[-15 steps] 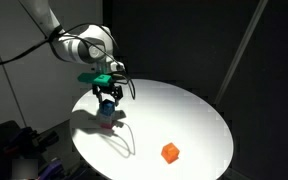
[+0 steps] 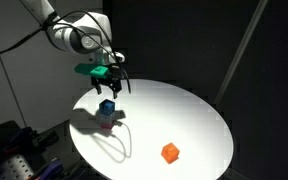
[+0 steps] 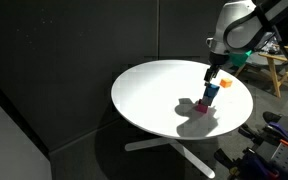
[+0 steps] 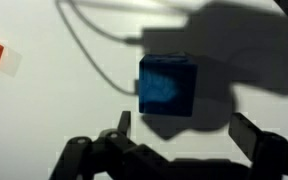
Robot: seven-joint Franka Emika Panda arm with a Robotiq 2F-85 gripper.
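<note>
A blue block (image 2: 106, 110) sits on top of a pink block (image 2: 106, 125), making a small stack on the round white table. From above, the wrist view shows the blue block's top (image 4: 167, 85), with the pink block hidden beneath it. My gripper (image 2: 107, 91) hangs just above the stack, fingers pointing down. Its fingers stand wide apart in the wrist view, and nothing is between them. An orange block (image 2: 170, 152) lies alone on the table, well away from the stack.
The white table (image 2: 189, 120) is otherwise bare, with wide free room to one side of the stack. Dark floor lies beyond its rounded edge. A wooden chair (image 3: 276, 65) stands behind the arm in the second exterior view.
My gripper has risen from around the blue block to clear space above it. Both stacked blocks and the orange block have stayed where they were.
</note>
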